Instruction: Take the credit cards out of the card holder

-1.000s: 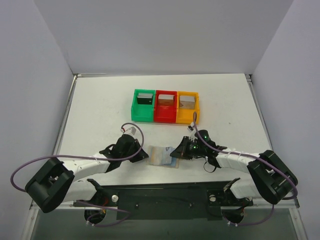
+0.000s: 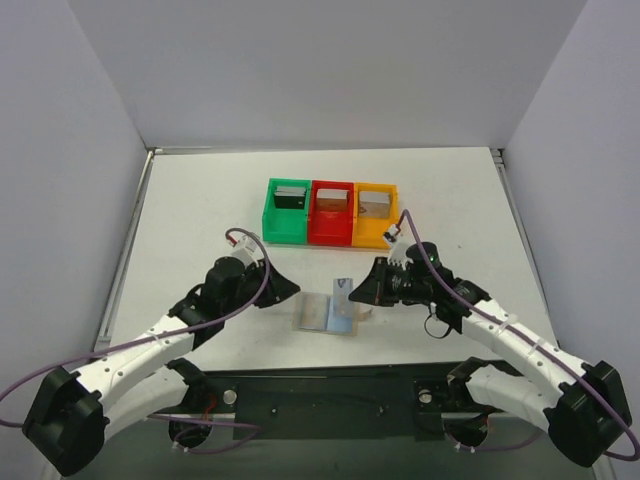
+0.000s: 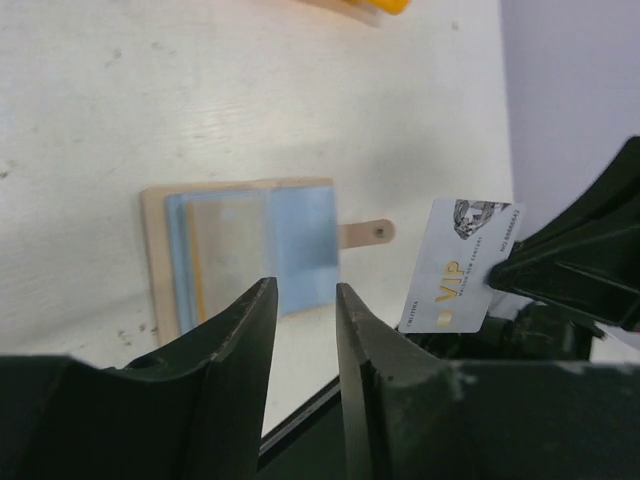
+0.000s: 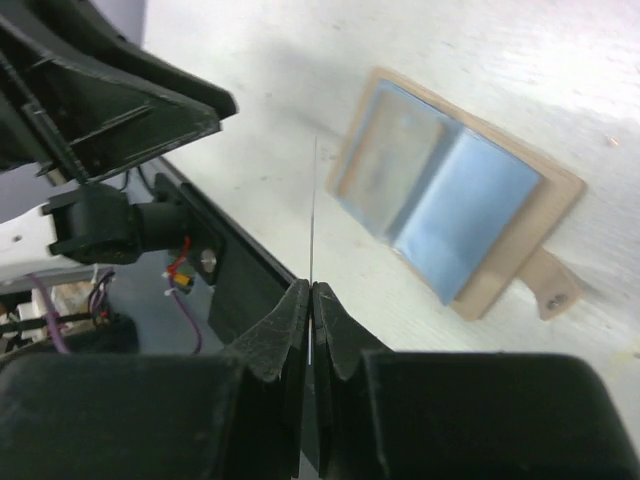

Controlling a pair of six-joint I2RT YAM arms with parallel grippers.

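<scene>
The open card holder [image 2: 313,312], tan outside with pale blue pockets, lies flat near the table's front. Clear of it, a white VIP credit card [image 3: 462,268] is held in the air by my right gripper, which is shut on one edge. From the right wrist the card [image 4: 312,210] shows edge-on as a thin line. My left gripper is part open, its fingers apart and nothing between them; from above it [image 2: 290,293] stands left of the holder. Whether more cards sit in the pockets I cannot tell.
Green [image 2: 285,237], red [image 2: 330,238] and yellow [image 2: 374,236] bins stand at the back, each with stacked contents. The holder's tan strap [image 3: 367,233] sticks out to one side. Bare table lies between bins and holder.
The right gripper has lifted and moved a little right, bringing the card up out of the holder. My left gripper has risen slightly away from the holder's left edge.
</scene>
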